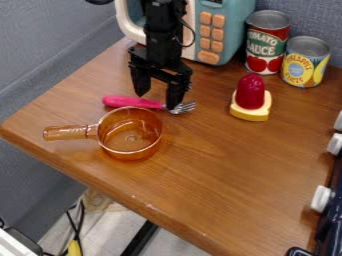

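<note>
My black gripper (156,92) hangs above the wooden table, its fingers spread apart over a pink-handled fork (131,102) whose metal head points right. An amber glass saucepan (130,145) with its handle to the left sits in front of the fork. To the right stands a red rounded object on a yellow base (250,94). Whether anything is between the fingers is hard to tell, but the fork appears to lie on the table.
A toy microwave (218,32) stands behind the arm, with two cans (267,45) at the back right. A dark appliance with white knobs (330,210) lines the right edge. The front middle of the table is clear.
</note>
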